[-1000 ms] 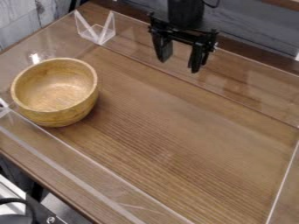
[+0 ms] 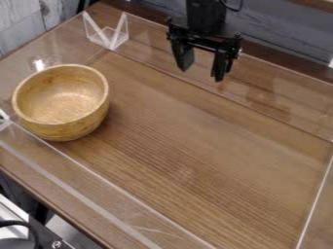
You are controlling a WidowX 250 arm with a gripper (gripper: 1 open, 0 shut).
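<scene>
The black gripper (image 2: 203,56) hangs over the back middle of the wooden table (image 2: 196,156), on a dark arm reaching in from the top edge. It has two dark fingers spread apart, open, with no object visible between them. Its fine detail is small at this size.
A round light-wood bowl (image 2: 60,105) sits at the left. A small clear acrylic holder (image 2: 107,31) stands at the back left. The centre, front and right of the table are clear.
The gripper has shifted very slightly; the bowl and holder look unchanged.
</scene>
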